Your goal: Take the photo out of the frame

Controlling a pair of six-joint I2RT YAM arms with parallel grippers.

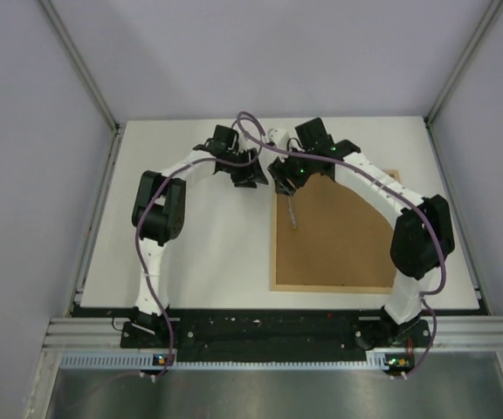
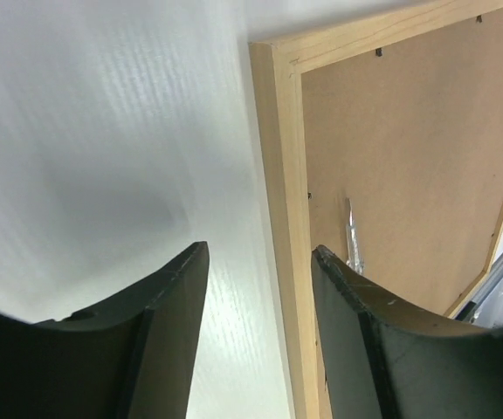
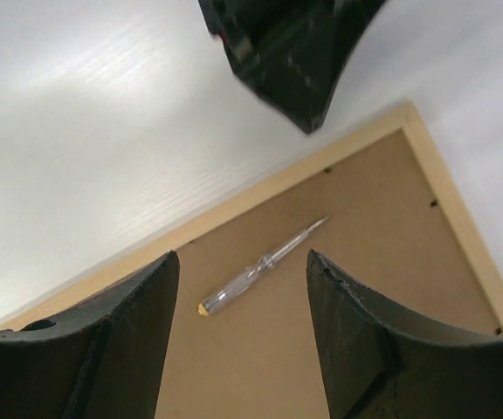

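The wooden photo frame (image 1: 273, 253) lies on the white table, its brown backing board (image 1: 343, 231) facing up. On the board, close to the left rail, rests a thin clear-handled screwdriver (image 3: 251, 274) with nothing holding it. My left gripper (image 1: 261, 182) is part open just left of the frame's upper left side; in the left wrist view the wooden rail (image 2: 293, 236) shows beyond its empty fingers. My right gripper (image 1: 281, 189) hangs open over the frame's upper left corner, empty. No photo shows; the board covers the inside.
Small dark tabs (image 3: 434, 203) line the frame's inner edge. Both grippers are close together near the upper left corner. The table's left half (image 1: 203, 253) is clear.
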